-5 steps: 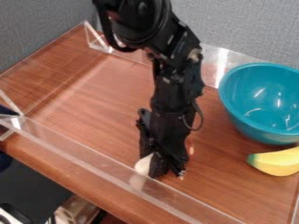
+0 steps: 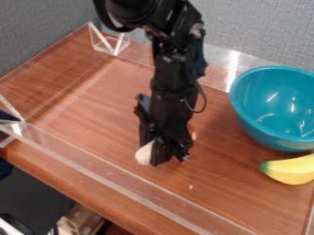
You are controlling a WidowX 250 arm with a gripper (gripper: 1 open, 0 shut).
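My black gripper [image 2: 164, 151] hangs low over the wooden table, near the centre of the camera view. A small white rounded object [image 2: 145, 154] sits at its fingertips, partly hidden by them; I cannot tell whether the fingers grip it. A teal bowl [image 2: 273, 106] stands at the right, with a yellow banana [image 2: 288, 170] in front of it.
Clear acrylic rails run along the table's front edge [image 2: 110, 191], back and left side. The wooden surface left of the arm [image 2: 73, 101] is open. Dark items lie beyond the left edge.
The gripper and the white object at its tips have shifted slightly up and to the left in the view; the bowl and banana are unmoved.
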